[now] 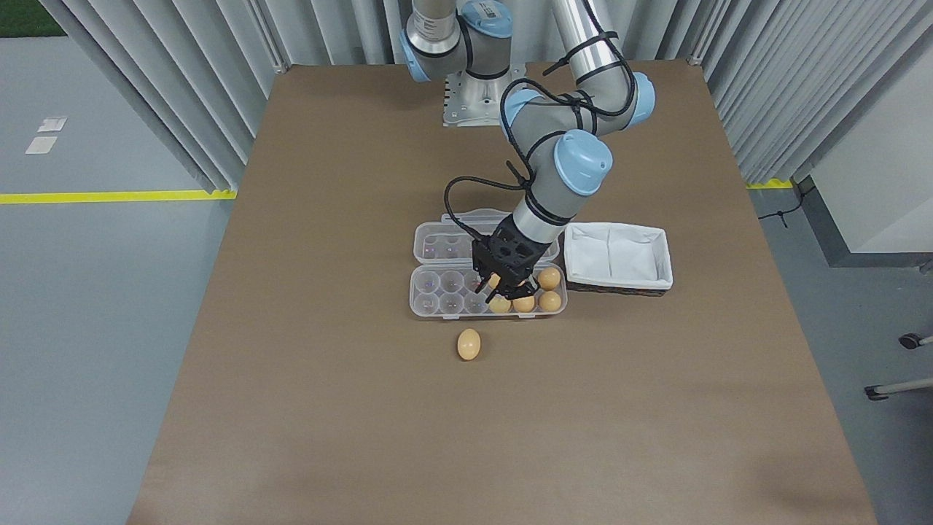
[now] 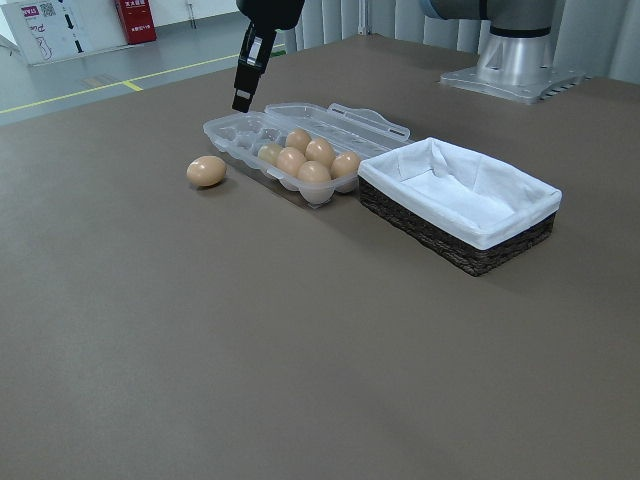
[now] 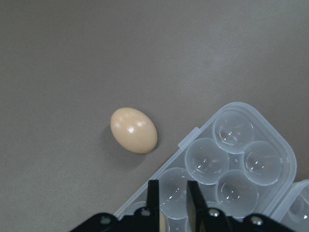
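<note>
A single egg (image 1: 469, 344) lies on the brown table just in front of the clear egg carton (image 1: 426, 293); it also shows left of the carton in the left camera view (image 2: 206, 171) and in the wrist view (image 3: 133, 130). Several eggs (image 1: 549, 301) sit in the carton's right cups, while the left cups are empty. My gripper (image 1: 483, 289) hangs above the middle of the carton, behind the loose egg. In the wrist view its two black fingers stand apart with a gap between them, so it is open, the loose egg beyond them.
A basket with white lining (image 1: 617, 255) stands right of the carton. The carton's open lid (image 2: 340, 128) lies behind it. The front and sides of the table (image 1: 507, 420) are clear.
</note>
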